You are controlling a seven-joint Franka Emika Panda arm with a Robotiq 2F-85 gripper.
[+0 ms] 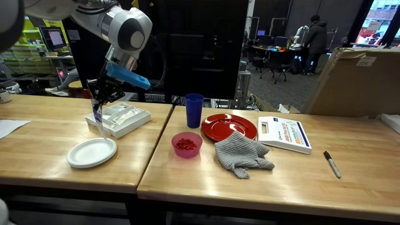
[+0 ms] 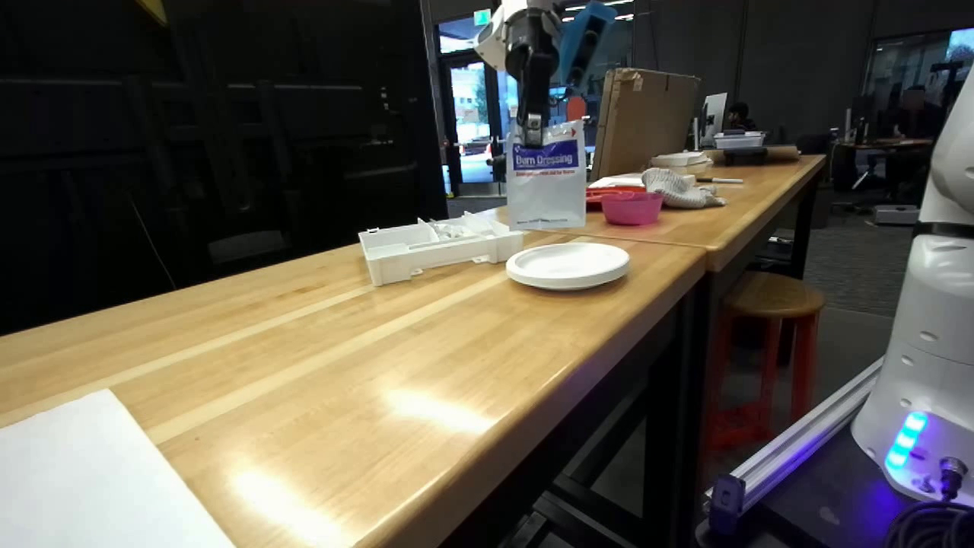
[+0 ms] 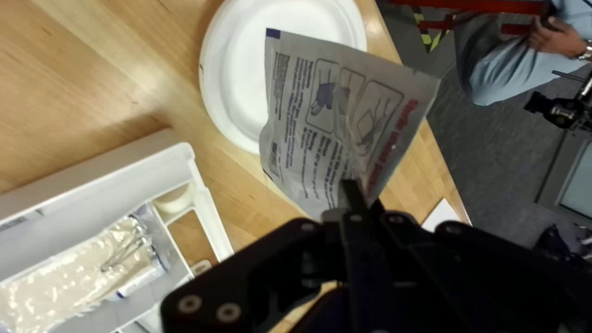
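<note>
A thin white packet labelled "Burn Dressing" point(image 2: 545, 183) hangs by its upper edge from my gripper point(image 2: 532, 137), which is shut on it. In the wrist view the printed back of the packet point(image 3: 333, 122) partly covers a white plate point(image 3: 238, 72), and the dark fingers point(image 3: 355, 197) pinch its near edge. From the first exterior view, the packet is seen nearly edge-on, its lower end in front of the far part of the plate point(image 1: 92, 153). Behind the plate stands a white compartment tray point(image 1: 123, 119) with wrapped supplies in it.
On the right-hand table are a blue cup point(image 1: 193, 110), a pink bowl point(image 1: 187, 153) with red bits, a red plate point(image 1: 213, 129), a grey cloth point(image 1: 242, 153), a first-aid case point(image 1: 283, 133) and a marker point(image 1: 332, 164). Bare wood surrounds the white plate.
</note>
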